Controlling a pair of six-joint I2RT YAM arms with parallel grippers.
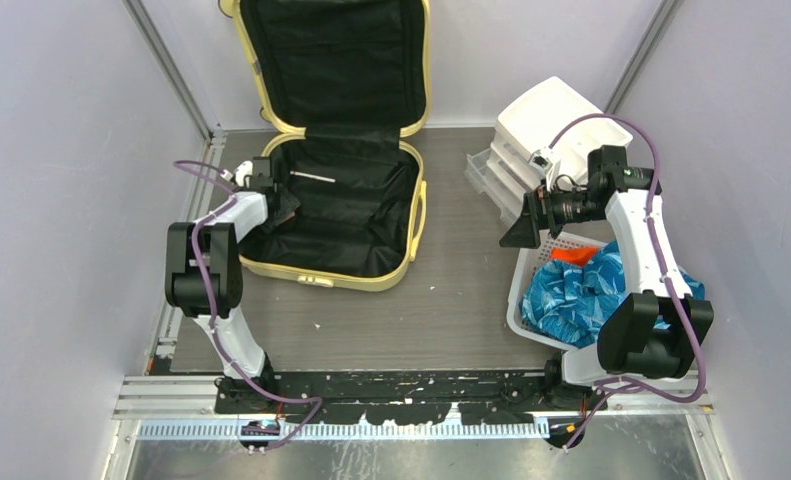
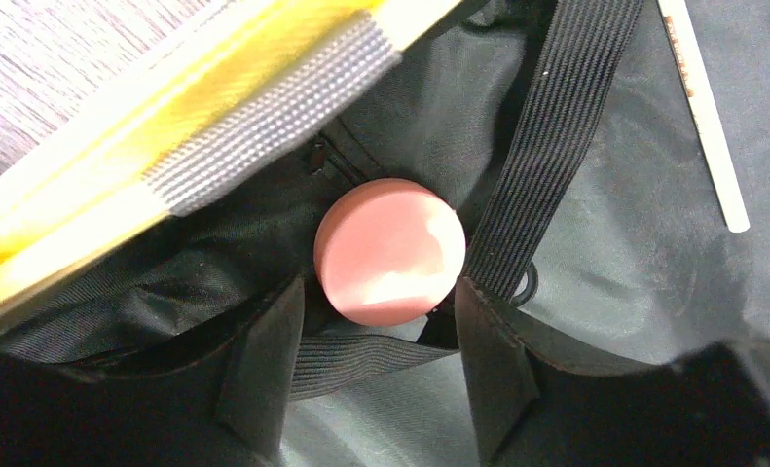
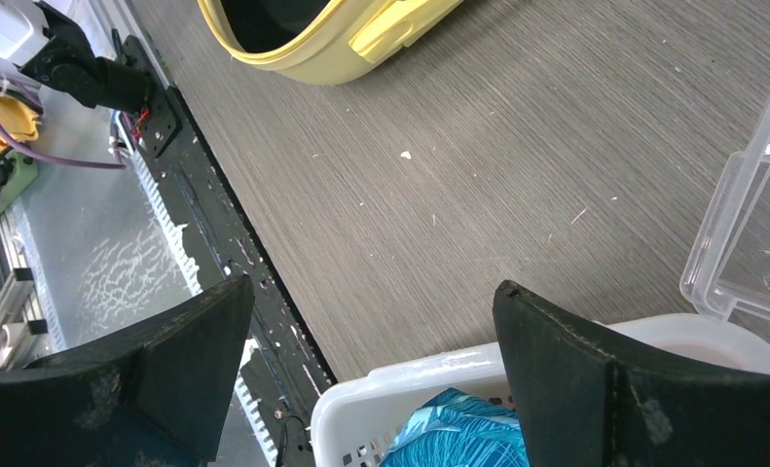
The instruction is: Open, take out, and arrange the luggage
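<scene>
The yellow suitcase [image 1: 411,220] lies open on the left, its black-lined lid raised at the back. My left gripper is open over its left side, just at a round pink item [image 2: 390,248] that rests beside black straps [image 2: 566,117]. A thin pale stick [image 1: 313,176] lies on the lining. My right gripper stands open with nothing between its fingers, above the white basket [image 1: 516,300] of blue fabric [image 1: 571,300] and an orange item [image 1: 571,255].
A white drawer unit [image 1: 546,115] with a clear drawer [image 1: 486,180] stands at the back right. The table between suitcase and basket [image 1: 461,290] is clear. Walls bound both sides.
</scene>
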